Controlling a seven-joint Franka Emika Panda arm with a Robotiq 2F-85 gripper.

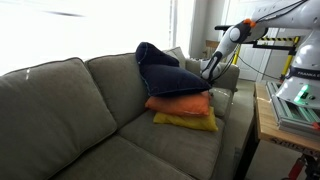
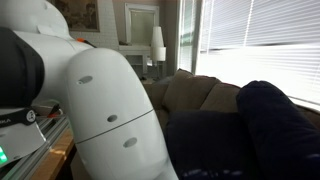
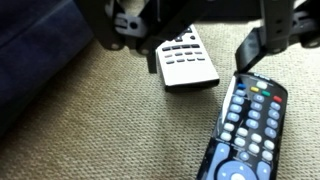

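Observation:
Over the sofa's far end, in exterior view 1, my gripper (image 1: 208,75) reaches down beside the dark blue pillows; its fingers are hard to make out there. In the wrist view a white remote (image 3: 185,58) and a black remote (image 3: 246,130) with coloured buttons lie on the woven sofa cloth. The gripper is part open above them, its two dark fingers apart. The white remote shows in the gap, its upper end hidden by the gripper. One finger (image 3: 262,42) stands just beyond the black remote's top end. Whether either finger touches a remote, I cannot tell.
Dark blue pillows (image 1: 170,78) are piled on an orange cushion (image 1: 180,104) and a yellow cushion (image 1: 188,121) on the grey sofa (image 1: 55,110). A wooden table (image 1: 268,118) stands to the right. The sofa's near seats are clear.

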